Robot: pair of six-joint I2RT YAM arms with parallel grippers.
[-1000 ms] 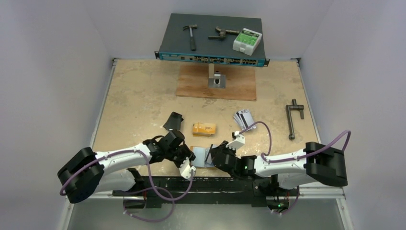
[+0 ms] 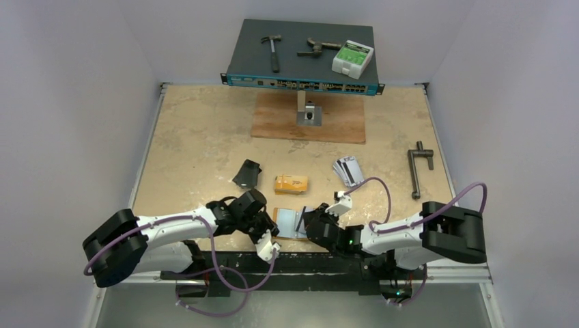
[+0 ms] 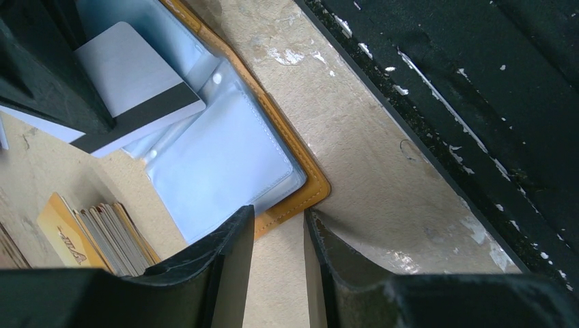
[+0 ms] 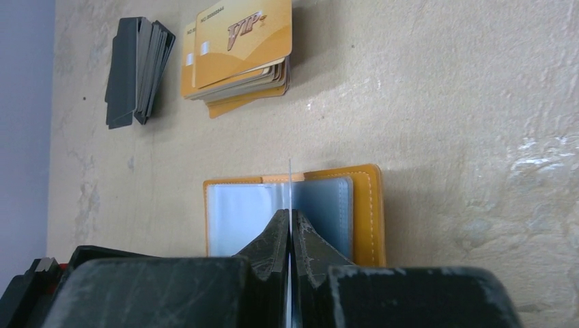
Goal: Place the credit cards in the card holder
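Observation:
The open card holder (image 3: 225,147), tan with clear sleeves, lies flat between my grippers. My right gripper is shut on a white card with a black stripe, which stands edge-on in the right wrist view, over the holder's sleeves. From the left wrist view I cannot tell whether the card's lower edge is inside a sleeve. At the holder's near corner, my left gripper is part open, its fingers (image 3: 232,256) apart on either side of the tan border; no grip on it shows. A fanned stack of white cards (image 2: 349,171) lies right of centre.
Yellow VIP cards (image 4: 242,41) are stacked beyond the holder, with dark cards (image 4: 136,72) to their left. A black table edge (image 3: 437,102) runs close by the holder. At the back stands a rack unit (image 2: 300,58); the table's left side is clear.
The right arm's elbow has shifted left, and the card has moved slightly right. The holder has edged a little to the right, and the left gripper toward the front.

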